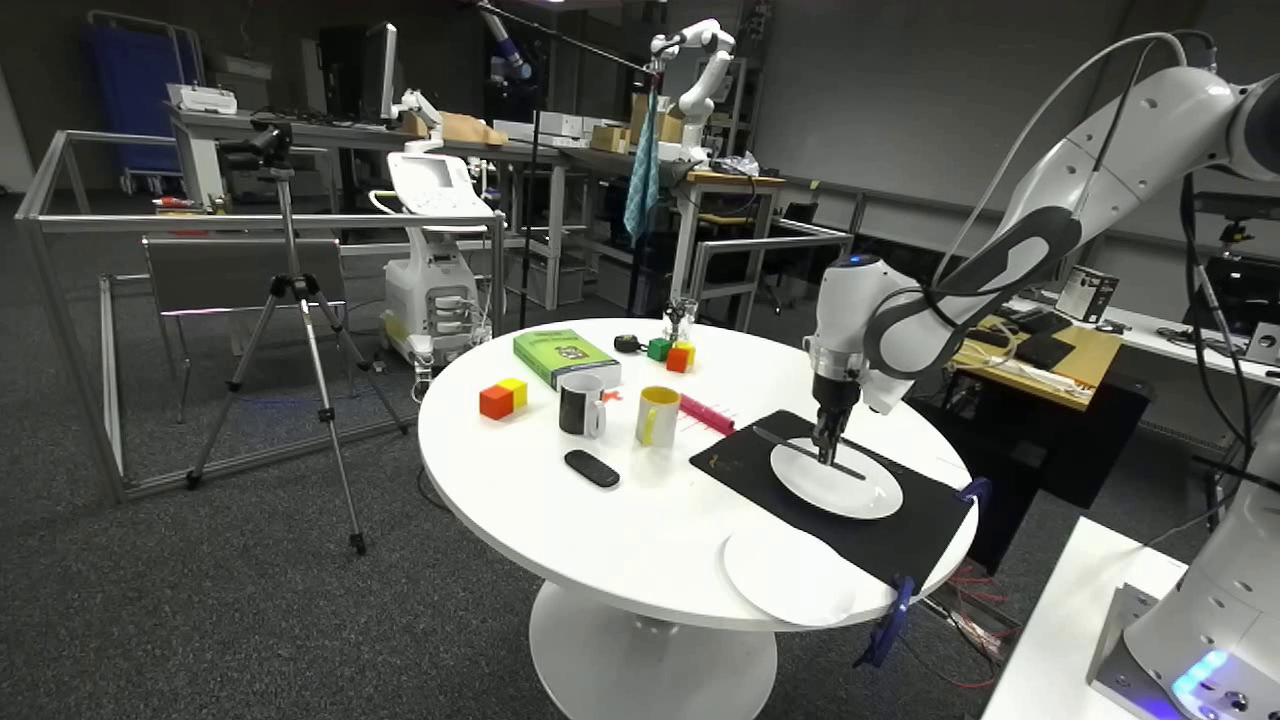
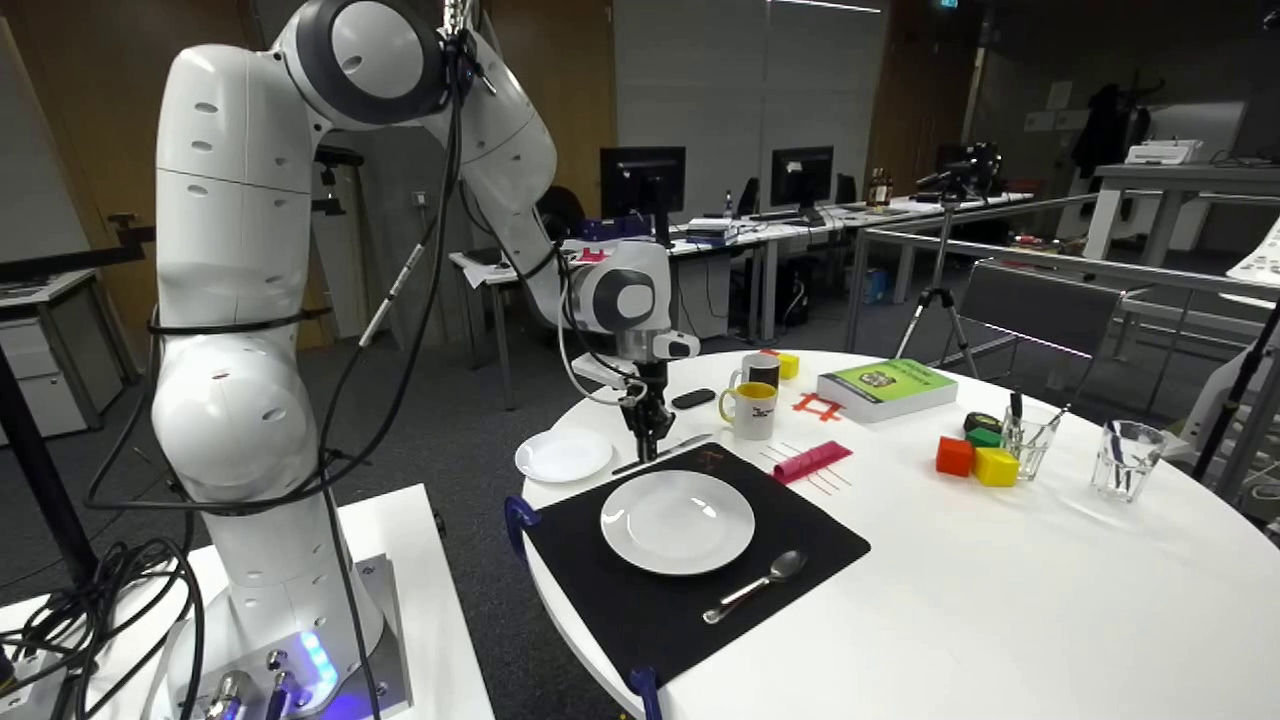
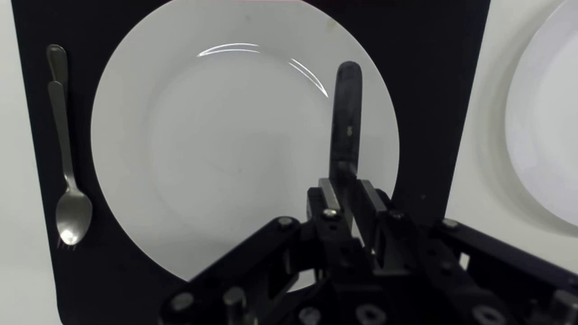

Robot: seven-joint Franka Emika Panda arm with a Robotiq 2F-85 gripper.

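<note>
My gripper is shut on a table knife (image 3: 347, 116), whose dark, rounded end stretches ahead of the fingers in the wrist view. Beneath it in that view is the right part of the large white plate (image 3: 233, 135). Exterior view 2 shows the knife (image 2: 690, 443) held level by the gripper (image 2: 648, 456), on the side of the plate (image 2: 678, 523) toward the smaller white plate (image 2: 564, 456). In exterior view 1 the knife (image 1: 780, 442) crosses in front of the plate (image 1: 858, 496). Its height above the mat is hard to judge.
Under the large plate lies a black placemat (image 2: 600, 600). A spoon (image 3: 73, 216) rests over a fork, opposite the knife. Farther off are a yellow-white mug (image 2: 753, 412), a green book (image 2: 888, 386) and coloured blocks (image 2: 955, 456). Blue clamps (image 1: 888, 624) grip the table edge.
</note>
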